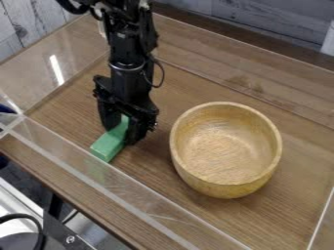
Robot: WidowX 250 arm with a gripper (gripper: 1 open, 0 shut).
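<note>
My black gripper (pixel 125 119) reaches down from the top centre over a green object (pixel 107 145), an elongated block lying on the wooden table. Its lower tips are at the upper end of the green object and hide part of it. Whether the fingers are closed on it I cannot tell. A wide, pale wooden bowl (pixel 225 132) stands to the right, apart from both.
The wooden table (pixel 261 59) is clear behind the bowl and at the upper right. Clear panels run along the left and front edges. A black cable lies at the lower left corner.
</note>
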